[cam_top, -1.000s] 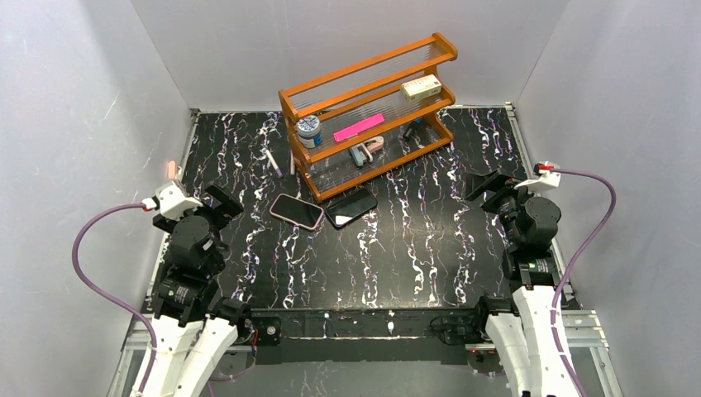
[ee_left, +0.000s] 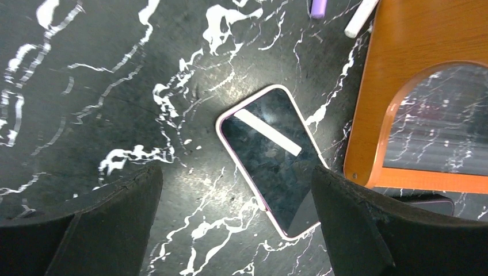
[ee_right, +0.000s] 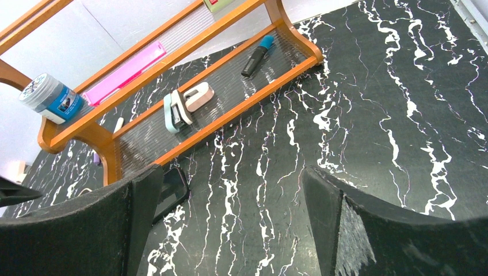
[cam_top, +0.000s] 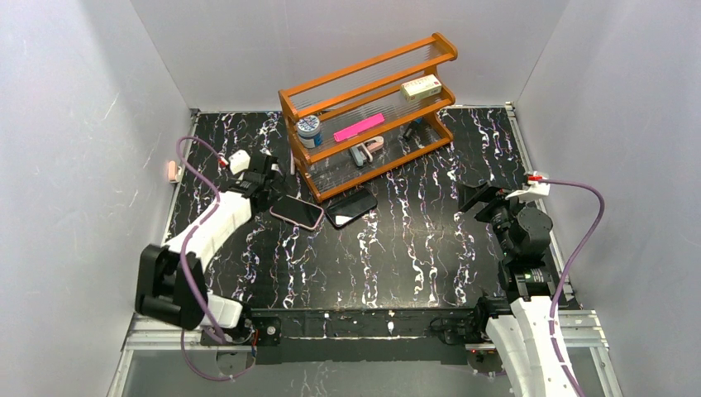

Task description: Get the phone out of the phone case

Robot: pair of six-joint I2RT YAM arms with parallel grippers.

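A phone in a pink-rimmed case (cam_top: pixel 296 212) (ee_left: pixel 270 161) lies screen-up on the marble table, left of a black phone or case (cam_top: pixel 351 207) (ee_right: pixel 172 192). My left gripper is open above the pink-rimmed one, which shows between and beyond its fingers in the left wrist view. My right gripper hangs open over the table's right side, well apart from both, with nothing between its fingers.
A wooden rack (cam_top: pixel 322 193) (ee_left: pixel 374 109) with a jar (cam_top: pixel 309 131), pink strip, box, stapler-like items and marker stands behind the phones. Pens (ee_left: pixel 359 17) lie left of it. The table's middle front and right are clear.
My left arm has swung up and rightward from the table's left edge to over the phones' left side. My right gripper has shifted slightly; the objects look unmoved.
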